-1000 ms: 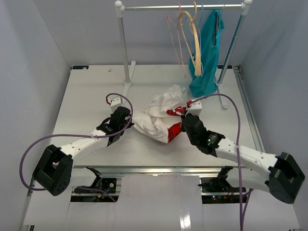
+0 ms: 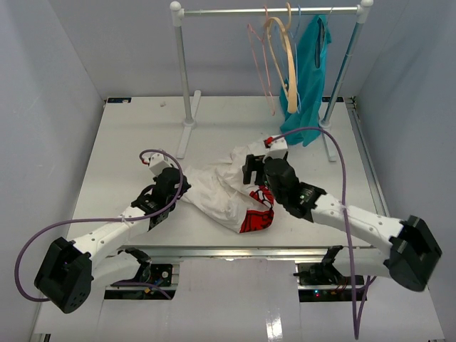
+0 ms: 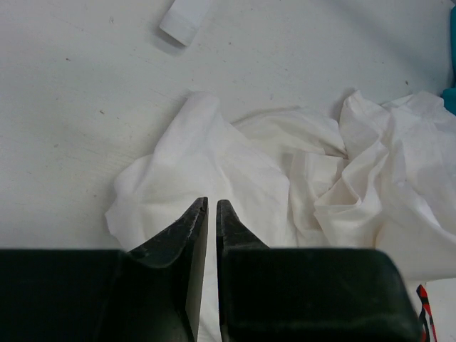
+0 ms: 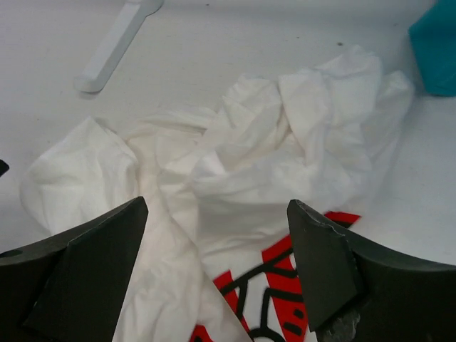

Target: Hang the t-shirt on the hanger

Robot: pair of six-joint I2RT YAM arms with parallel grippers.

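The white t shirt (image 2: 221, 192) with red and black print lies crumpled in the table's middle. My left gripper (image 2: 178, 187) is over its left end; in the left wrist view its fingertips (image 3: 196, 221) meet above white cloth (image 3: 242, 171), and I cannot tell whether fabric is between them. My right gripper (image 2: 254, 168) hangs above the shirt's right part, open, with the cloth (image 4: 256, 199) visible below between its spread fingers. Several hangers, a wooden one (image 2: 291, 92) among them, hang from the rail (image 2: 235, 12).
A teal garment (image 2: 306, 85) hangs at the rail's right. The rack's white feet (image 2: 184, 142) stand on the table at both sides behind the shirt. The table (image 2: 121, 149) is otherwise clear at the left back.
My right gripper has moved left over the shirt and is now open. The shirt's printed part has shifted toward the front. My left gripper has moved slightly left and toward the front.
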